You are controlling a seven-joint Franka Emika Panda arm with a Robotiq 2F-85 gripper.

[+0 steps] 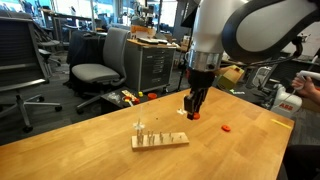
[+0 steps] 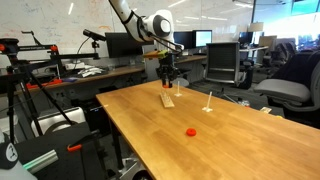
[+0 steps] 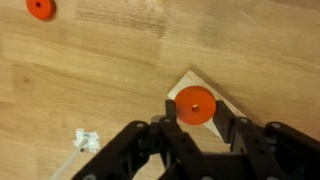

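My gripper is shut on an orange-red disc (image 3: 195, 105), one finger on either side of it. In exterior view 1 the held disc (image 1: 196, 116) hangs above the table, behind and to the right of a pale wooden board with several upright pegs (image 1: 160, 142). Part of the pale board (image 3: 236, 111) shows beneath the disc in the wrist view; the disc and fingers hide the rest. Another red disc (image 1: 226, 128) lies flat on the table to the right, and also shows at the wrist view's top left corner (image 3: 40, 9).
A small white piece with a stick (image 3: 86, 140) lies at the lower left of the wrist view. Thin white upright items (image 2: 209, 103) stand on the table (image 2: 150, 125). Bare tabletop spreads widely toward the front. Office chairs (image 1: 103, 66) are behind the table.
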